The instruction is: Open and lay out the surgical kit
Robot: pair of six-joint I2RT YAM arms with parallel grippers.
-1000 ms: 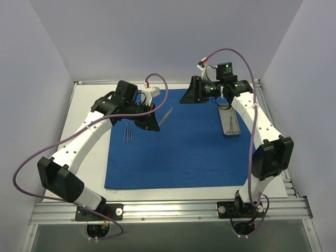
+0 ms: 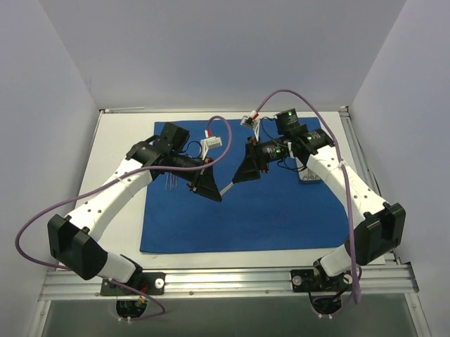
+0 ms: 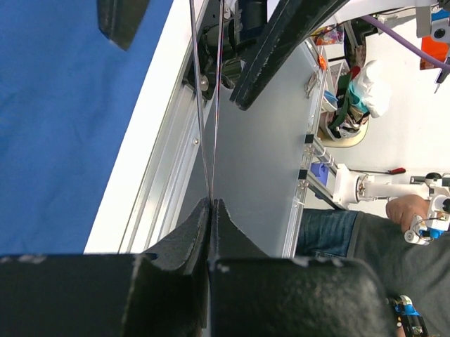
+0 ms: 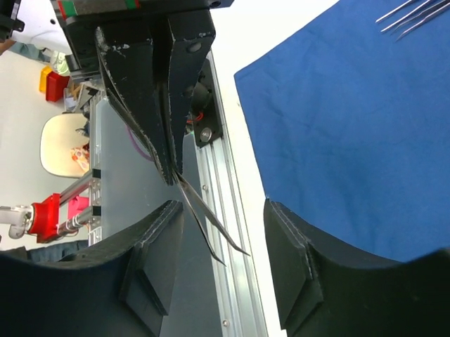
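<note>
My left gripper is shut on one end of slim metal tweezers (image 4: 211,216), whose two legs spread apart toward the free end. In the top view the tweezers (image 2: 226,188) bridge the small gap between both grippers, above the blue cloth (image 2: 232,225). My right gripper stands open around the free end; its fingers (image 3: 275,60) are on either side of the legs, with no contact visible. Several thin instruments (image 2: 171,181) lie side by side on the cloth's left part. They also show as instruments (image 4: 415,15) in the right wrist view.
An open tray (image 2: 309,175) sits on the right part of the cloth, partly hidden under my right arm. The front middle of the cloth is bare. Both grippers and their cables are close together at the centre.
The right gripper has come left and toward the front, to the tweezers' free end. The left gripper came clearly forward with the tweezers.
</note>
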